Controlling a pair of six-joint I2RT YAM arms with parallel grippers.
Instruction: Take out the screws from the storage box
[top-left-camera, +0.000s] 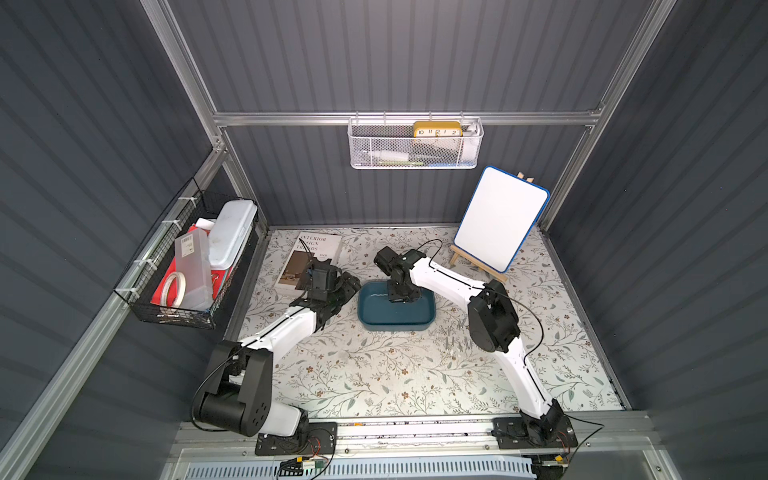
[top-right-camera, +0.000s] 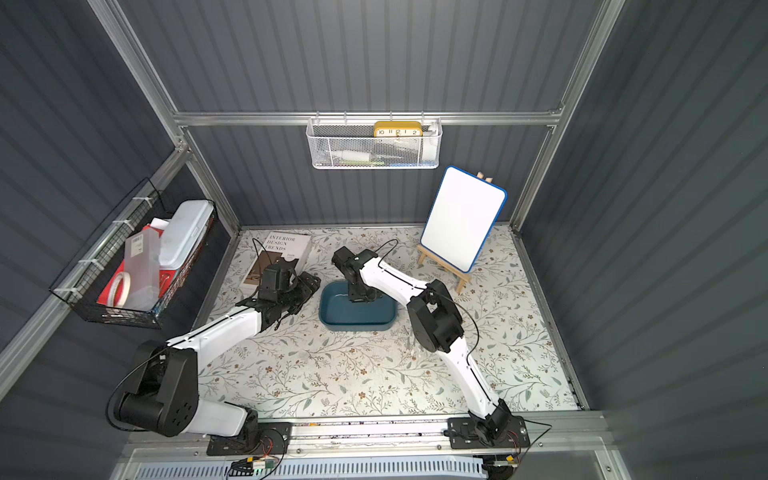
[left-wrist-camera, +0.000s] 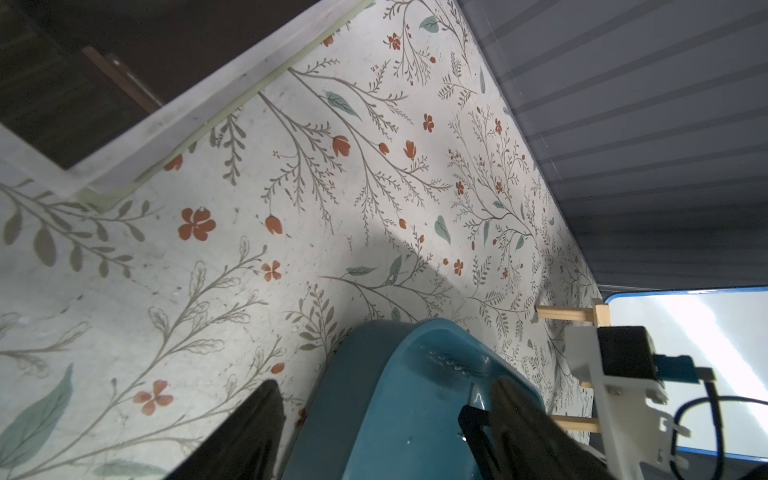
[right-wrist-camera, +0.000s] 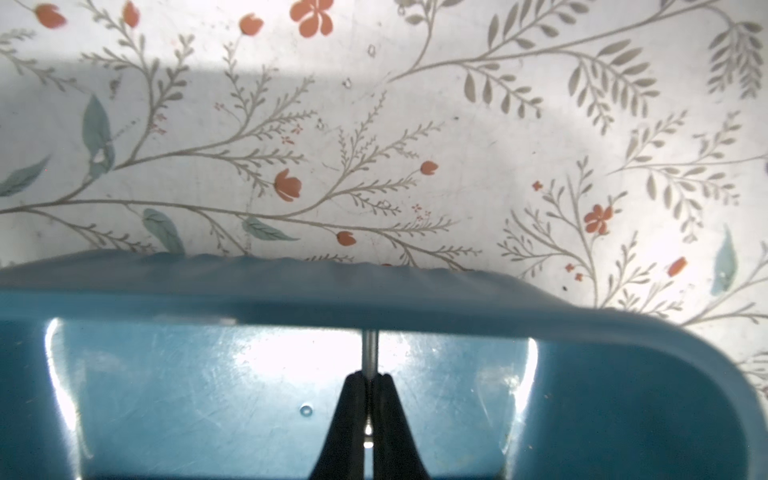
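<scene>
The teal storage box (top-left-camera: 396, 325) stands uncovered mid-table. In the right wrist view, my right gripper is inside the box outline, its dark fingers (right-wrist-camera: 345, 424) shut on a thin silver screw (right-wrist-camera: 369, 350) that sticks out past the tips. A small ring-like piece (right-wrist-camera: 306, 410) lies on the box floor. The right arm hides part of the interior from above. My left gripper hovers left of the box; its blurred fingers (left-wrist-camera: 254, 428) are wide apart with nothing held between them.
A book (top-left-camera: 320, 244) lies behind the left arm. The whiteboard (top-left-camera: 501, 216) on its easel stands at the back right. Tiny grey shapes (top-left-camera: 457, 344), possibly screws, lie right of the box. The table's front is clear.
</scene>
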